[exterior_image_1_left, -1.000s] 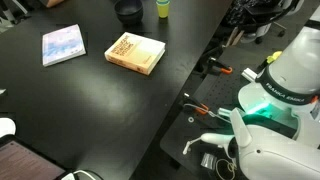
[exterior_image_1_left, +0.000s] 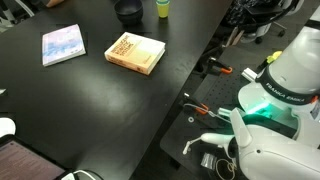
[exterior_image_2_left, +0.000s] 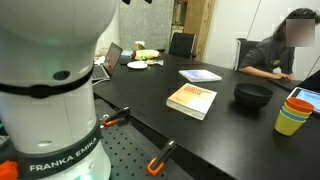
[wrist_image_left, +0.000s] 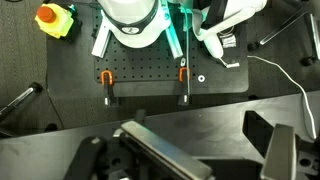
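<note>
In exterior view 1 a thick book with a yellow-orange cover (exterior_image_1_left: 135, 51) lies flat on the dark table. Left of it is a thinner, pale book (exterior_image_1_left: 63, 45). A black bowl (exterior_image_1_left: 128, 11) stands behind the thick book. Beside the bowl is a stack of coloured cups (exterior_image_2_left: 293, 115), orange, yellow and blue-green in exterior view 2. My gripper shows only in the wrist view, its dark fingers (wrist_image_left: 272, 140) spread wide. It is empty, over the table edge and robot base; neither book appears there.
A perforated mounting plate (wrist_image_left: 150, 75) with clamps and cables surrounds the robot base. A laptop (exterior_image_2_left: 110, 62) stands at the far left in exterior view 2, and a person (exterior_image_2_left: 275, 55) sits across the table. The table's near middle is clear.
</note>
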